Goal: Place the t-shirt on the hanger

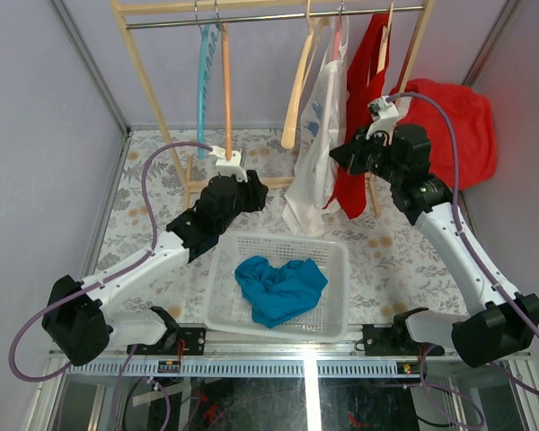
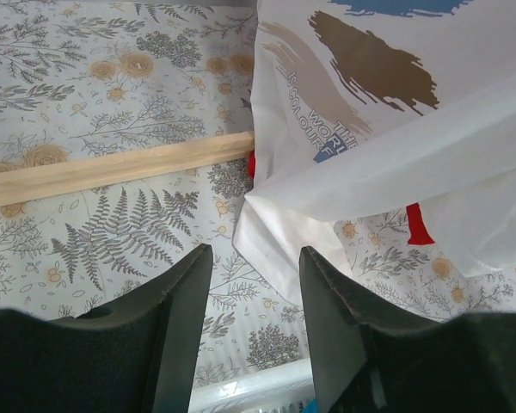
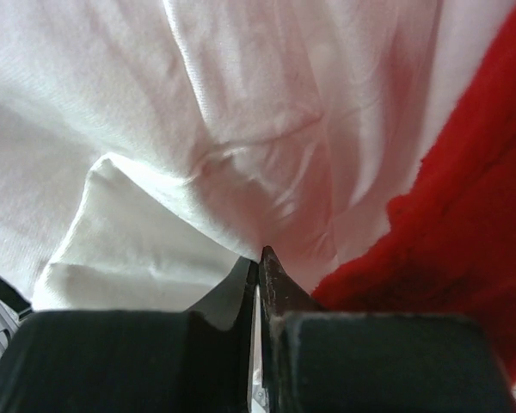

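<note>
A white printed T-shirt (image 1: 310,180) hangs from a pink hanger (image 1: 337,40) on the rail, beside a red garment (image 1: 366,63). My right gripper (image 1: 340,158) is at the white cloth; in the right wrist view its fingertips (image 3: 271,271) are shut against the cloth, and whether any is pinched cannot be told. My left gripper (image 1: 256,193) is left of the shirt, open with nothing between its fingers; in the left wrist view the printed cloth (image 2: 370,77) hangs beyond it. A blue cloth (image 1: 278,292) lies in the white basket (image 1: 225,314).
Blue (image 1: 203,81), orange (image 1: 226,90) and wooden (image 1: 295,90) hangers hang on the rail (image 1: 251,21). A red pile (image 1: 463,135) lies at the back right. The wooden rack foot (image 2: 112,165) crosses the floor. Patterned floor is clear around the basket.
</note>
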